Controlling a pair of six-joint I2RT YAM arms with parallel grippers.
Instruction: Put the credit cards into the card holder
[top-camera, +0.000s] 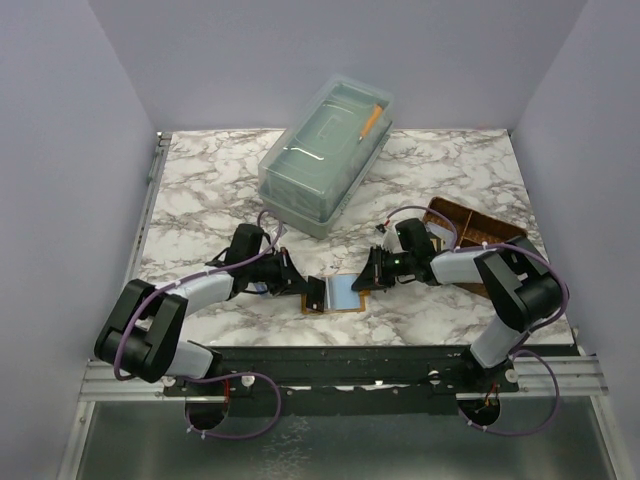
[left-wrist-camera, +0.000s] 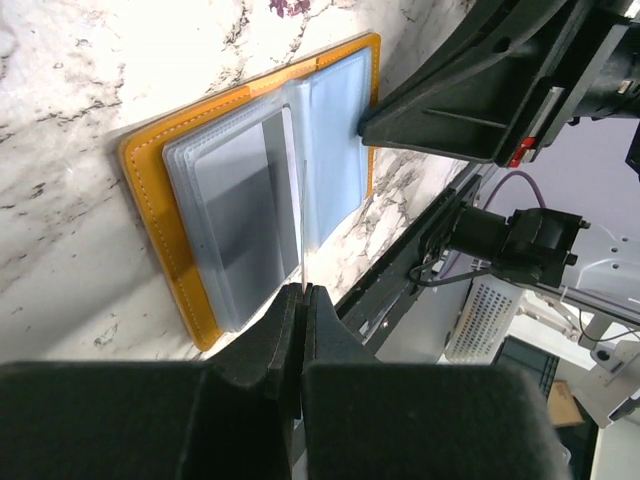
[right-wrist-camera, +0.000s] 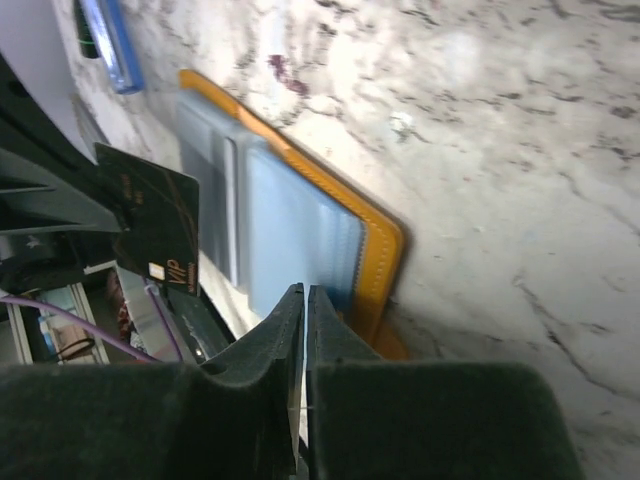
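Observation:
My left gripper (top-camera: 305, 284) is shut on a black card, marked VIP in gold (right-wrist-camera: 165, 222). In the left wrist view the card (left-wrist-camera: 303, 215) appears edge-on as a thin line over the card holder. Lying open on the table, the card holder (left-wrist-camera: 160, 205) has an orange stitched border, a clear left pocket and a pale blue right side. The card stands over its middle, near the clear pocket; whether its edge touches cannot be told. My right gripper is shut at the holder's right end, low over the blue side, with no card between its fingers.
A blue-handled screwdriver (right-wrist-camera: 118, 50) lies left of the holder, partly behind the left arm. At the back stands a lidded translucent box (top-camera: 325, 150). A brown woven basket (top-camera: 490, 235) sits at the right, partly under the right arm. Marble table is bare in front.

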